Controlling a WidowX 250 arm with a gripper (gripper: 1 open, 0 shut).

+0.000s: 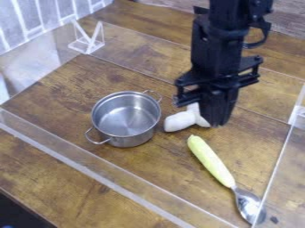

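Observation:
The black gripper (217, 93) is raised over the right middle of the wooden table, above a white object (186, 118) that it partly hides; whether its fingers are open or shut is hard to see. A metal spoon with a pale yellow-green handle (210, 160) lies below it, toward the lower right. A steel pot (124, 118) with two handles stands at left of centre.
A small clear plastic bracket (88, 40) stands at the back left. The left and front of the wooden table (60, 89) are clear. Transparent edges border the work area.

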